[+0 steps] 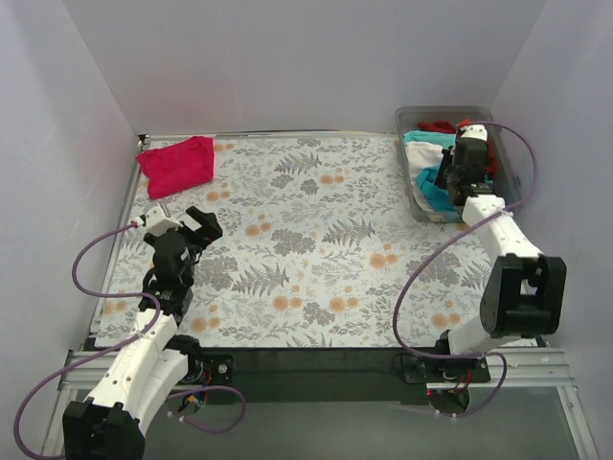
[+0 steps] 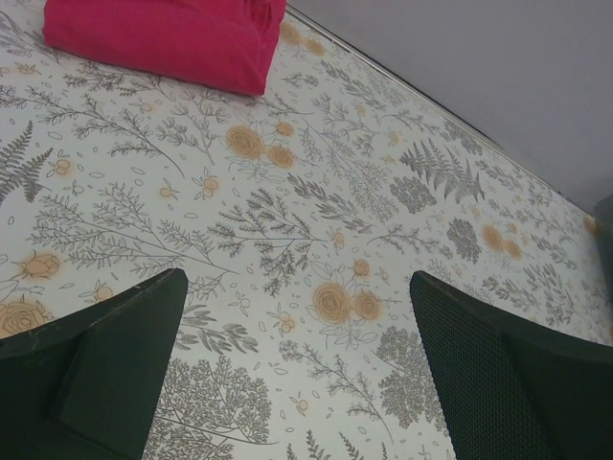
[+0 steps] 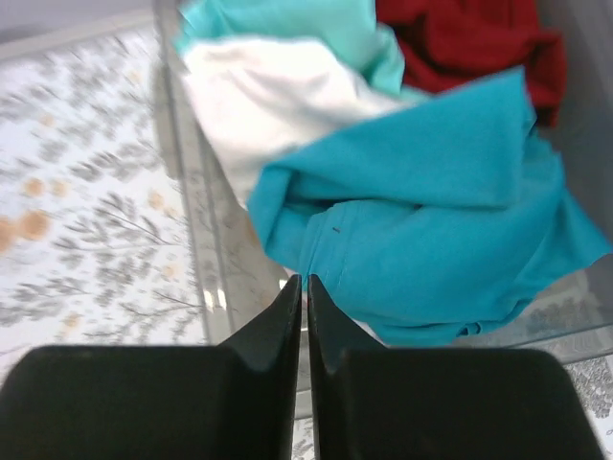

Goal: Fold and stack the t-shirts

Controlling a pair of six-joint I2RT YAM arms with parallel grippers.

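A folded red t-shirt lies flat at the table's back left, and its near edge shows at the top of the left wrist view. My left gripper hangs open in front of it, with only bare table between its fingers. At the back right, a grey bin holds loose crumpled shirts: a teal one, a white one and dark red cloth. Over the bin's near part, my right gripper is shut; its tips overlap the teal cloth's lower edge in view, and no cloth shows between them.
The floral table is clear between the left arm and the bin. Walls stand close behind the table and on both sides. Purple cables run loosely along both arms.
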